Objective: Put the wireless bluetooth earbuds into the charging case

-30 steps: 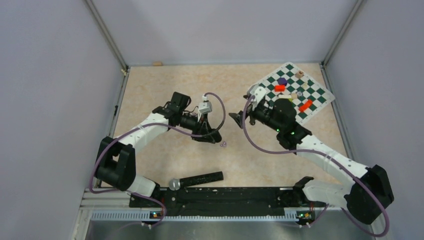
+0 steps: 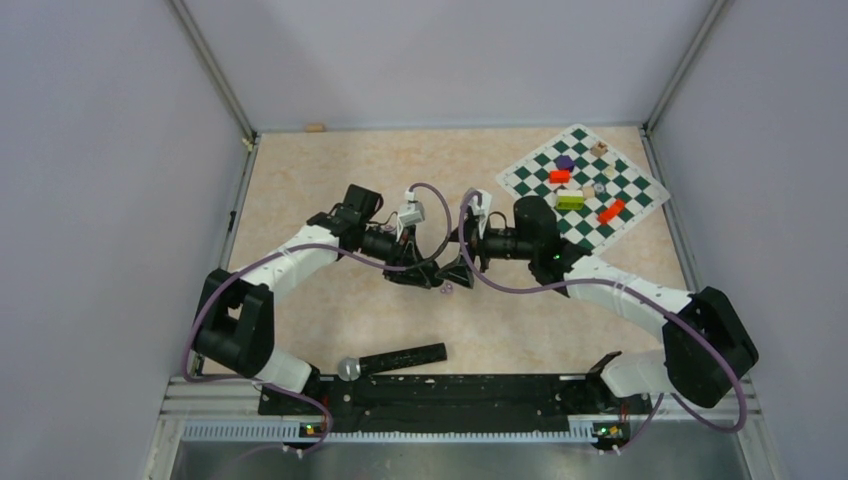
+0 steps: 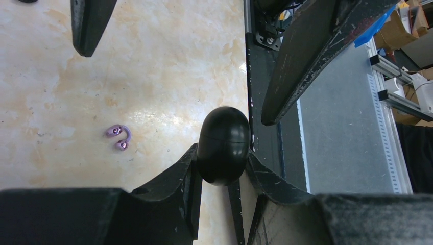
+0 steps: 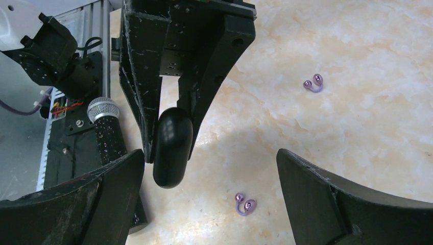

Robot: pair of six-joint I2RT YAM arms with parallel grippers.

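In the left wrist view my left gripper is shut on a black oval charging case [image 3: 223, 138], its seam crossing the upper part. My right gripper stands open around the case's end from a short distance, its two fingers apart at either side of the case in the right wrist view, not touching it. Small purple earbuds [image 3: 121, 137] lie on the tabletop below. The right wrist view shows two such purple pieces, one [image 4: 245, 204] near and another [image 4: 313, 83] farther back.
A microphone [image 2: 395, 359] lies along the front edge. A checkered board [image 2: 530, 176] with coloured blocks is at the back right. The back left and front middle of the table [image 2: 300, 170] are mostly clear.
My right arm has swung left and slightly down toward the case, bringing its gripper close to the left one. The left arm is almost unmoved.
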